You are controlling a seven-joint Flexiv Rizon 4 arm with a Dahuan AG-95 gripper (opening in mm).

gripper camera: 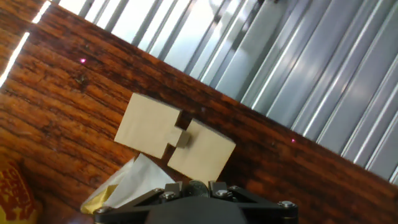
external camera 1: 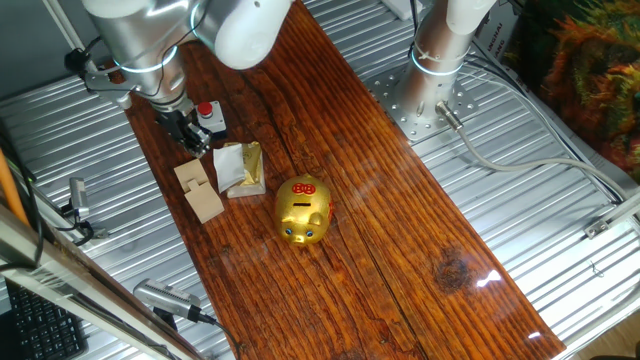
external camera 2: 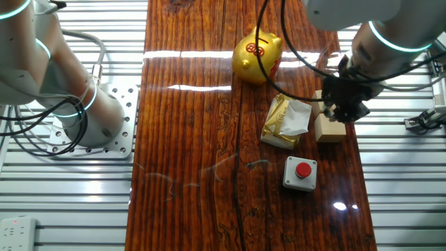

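My gripper (external camera 1: 198, 147) hangs over the table's edge side, beside the red-button box and near the end of the beige blocks. In the wrist view its dark fingers (gripper camera: 168, 194) show at the bottom edge; whether they are apart or together is unclear, and no held object is evident. Two beige blocks (gripper camera: 205, 151) lie beyond them, bridged by a small square piece (gripper camera: 179, 137). Beside the blocks is a white-and-gold packet (external camera 1: 240, 168). A gold piggy bank (external camera 1: 303, 212) stands farther along the table, its slot upward.
A grey box with a red button (external camera 2: 300, 173) sits near the packet. Bare wooden table (external camera 2: 188, 181) stretches toward the robot's base (external camera 2: 104, 129). Ribbed metal decking (gripper camera: 298, 68) borders the wood. Black cables (external camera 2: 263, 66) cross in front of the second exterior view.
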